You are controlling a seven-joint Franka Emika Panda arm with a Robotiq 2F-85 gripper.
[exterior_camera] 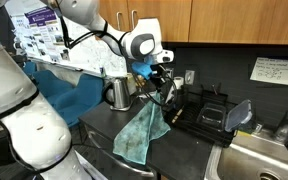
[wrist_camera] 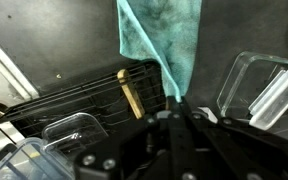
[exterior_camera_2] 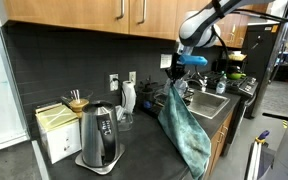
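Note:
A teal cloth [exterior_camera: 136, 136] hangs in a long drape from my gripper [exterior_camera: 166, 92] down to the dark counter. In exterior view 2 its top narrows to a peak at the gripper [exterior_camera_2: 172, 78], while the lower part of the cloth [exterior_camera_2: 189, 140] spreads toward the counter's front edge. The wrist view shows a strip of the cloth [wrist_camera: 162, 50] running up between the fingertips, which are shut on it. The fingertips themselves are dark and partly hidden.
A black dish rack [wrist_camera: 79, 105] with a wooden-handled item [wrist_camera: 131, 93] stands close to the gripper. The sink [exterior_camera: 254, 160] lies to the right. A kettle [exterior_camera_2: 101, 135] and a utensil pot sit on the counter. Cabinets [exterior_camera: 224, 20] hang overhead.

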